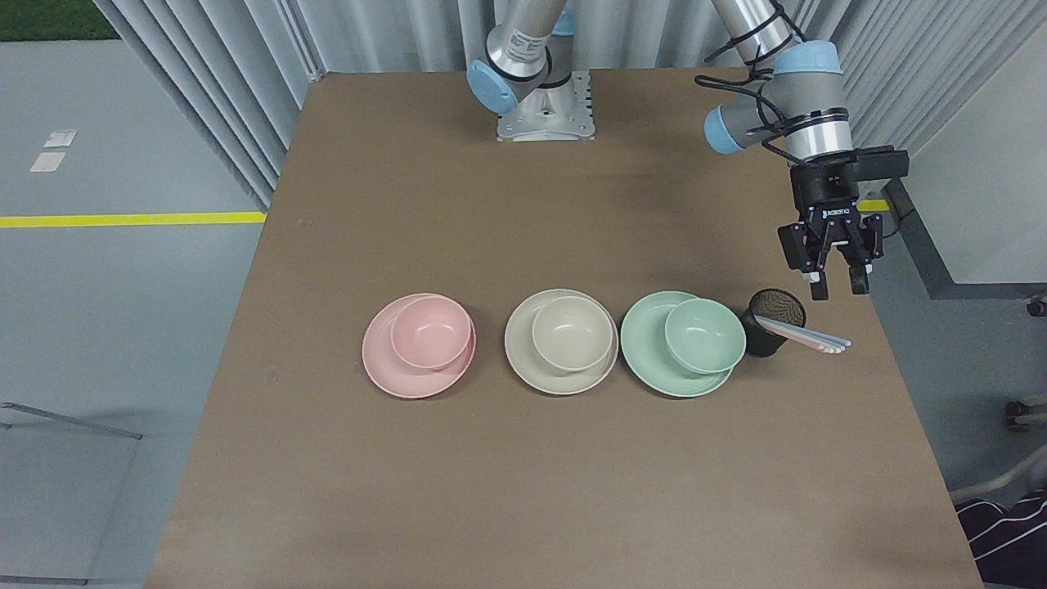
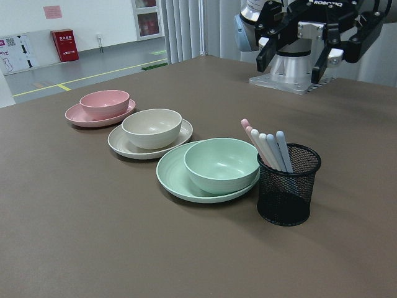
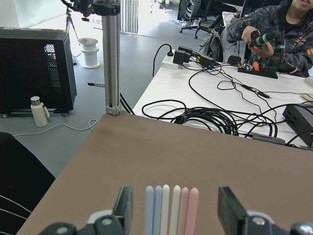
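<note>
A black mesh holder point(image 2: 284, 197) with pink, white and pale blue chopsticks point(image 1: 815, 340) stands on the right of the front view, beside the green bowl point(image 1: 703, 332) on its green plate point(image 1: 649, 365). A cream bowl point(image 1: 571, 330) and a pink bowl point(image 1: 429, 330) sit on matching plates. My gripper point(image 1: 839, 286) hangs above and behind the holder, open with nothing between its fingers. In the wrist view the chopstick tops show between and below the two fingertips.
The brown table point(image 1: 550, 471) is clear in front of and behind the dishes. Its right edge lies close to the holder.
</note>
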